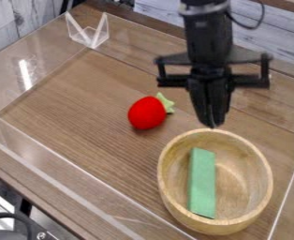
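Note:
My black gripper (pixel 213 84) hangs over the back edge of a light wooden bowl (pixel 252 187), higher than it, with nothing visible between its fingers; it looks shut. A green block (pixel 202 183) lies lengthwise inside the bowl. A red round object (pixel 146 112) with green leaves at its side sits on the wooden table left of the bowl.
A small clear plastic container (pixel 90 26) stands at the back left. The table's left and middle are mostly bare. A dark cable (pixel 19 218) shows at the lower left corner.

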